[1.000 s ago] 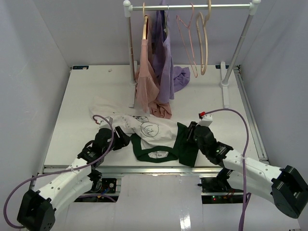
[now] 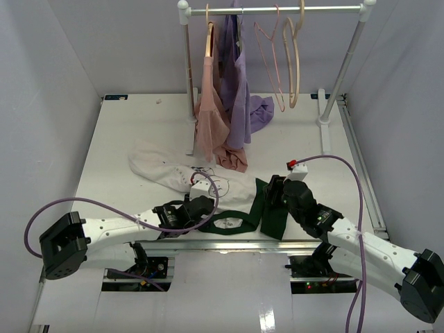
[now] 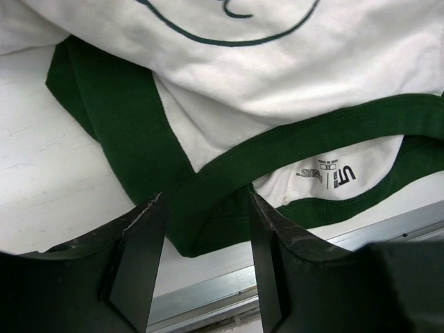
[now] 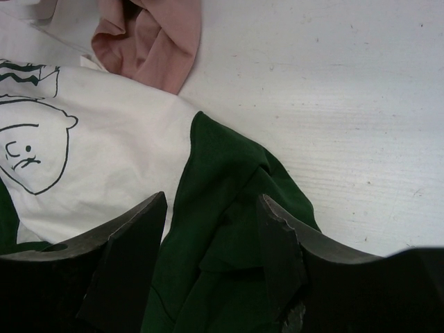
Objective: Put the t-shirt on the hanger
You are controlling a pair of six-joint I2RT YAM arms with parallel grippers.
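A white T-shirt (image 2: 229, 194) with dark green trim and a line-drawn face lies spread on the white table (image 2: 118, 139). My left gripper stands open over its green collar band (image 3: 326, 121) and label, near the table's front edge. My right gripper stands open over the green sleeve (image 4: 229, 152) at the shirt's right, with cloth visible between and below its fingers. Two empty hangers, one pink (image 2: 270, 55) and one wooden (image 2: 294, 62), hang from the rail (image 2: 326, 10).
A pink garment (image 2: 211, 118) and a purple one (image 2: 239, 104) hang from the rail at the back, their lower ends on the table. The rack's right post (image 2: 340, 69) stands beside free table space. A metal rail runs along the front edge.
My left gripper has moved right across the shirt toward the middle of the collar. My right arm has shifted slightly to the right.
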